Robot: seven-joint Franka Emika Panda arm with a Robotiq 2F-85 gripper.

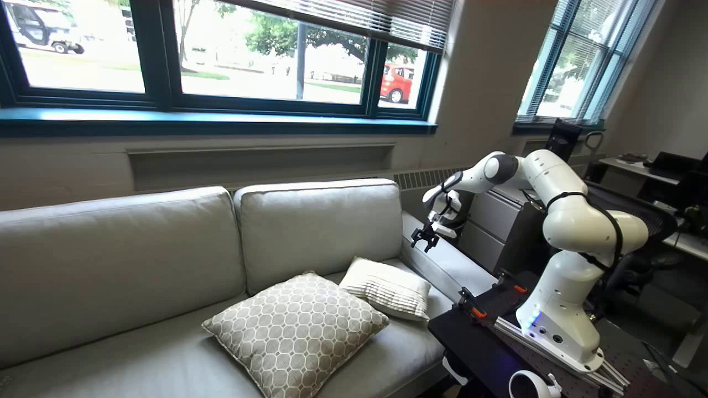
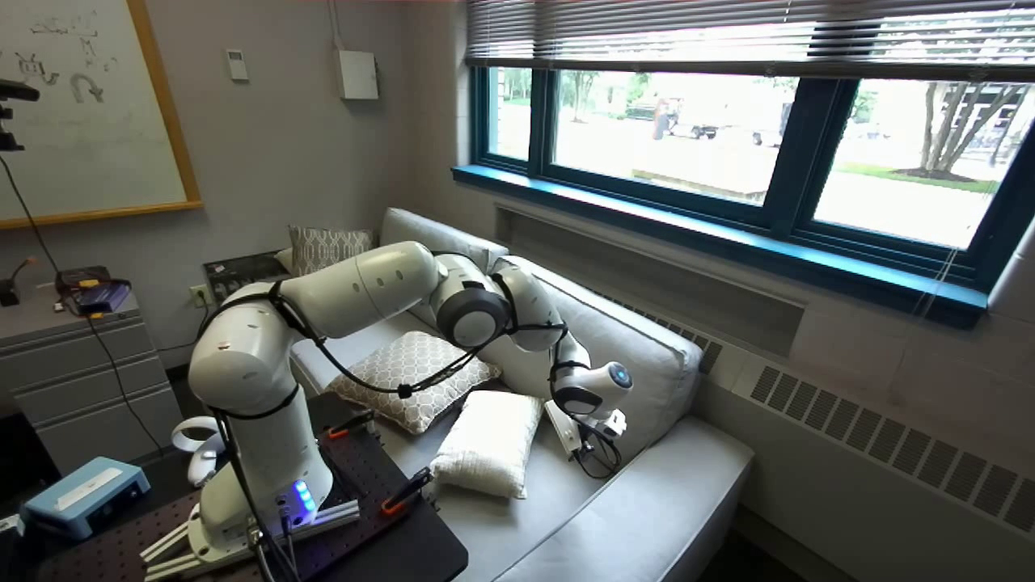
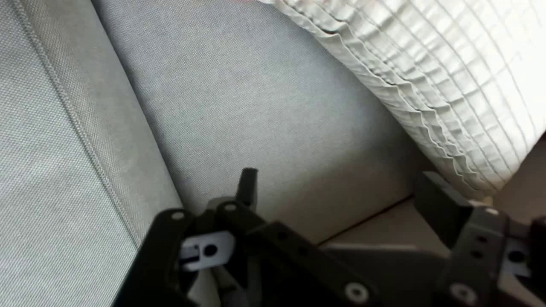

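Note:
On the sofa seat lies a white pleated pillow (image 1: 386, 288), near the right armrest (image 1: 446, 255); in the wrist view this pillow (image 3: 435, 66) fills the upper right. A larger patterned pillow (image 1: 298, 331) leans beside it, to its left in exterior view 1. My gripper (image 1: 426, 240) hangs above the armrest end of the sofa, apart from both pillows. Its fingers stand wide apart in the wrist view, where the gripper has only seat fabric beneath it. The arm hides the fingertips in exterior view 2.
The sofa's back cushion (image 1: 318, 229) rises behind the pillows. The black table (image 2: 427, 533) under the arm's base carries orange-handled clamps (image 2: 407, 493). A third cushion (image 2: 327, 249) sits at the sofa's far end. Bare seat shows left of the patterned pillow in exterior view 1.

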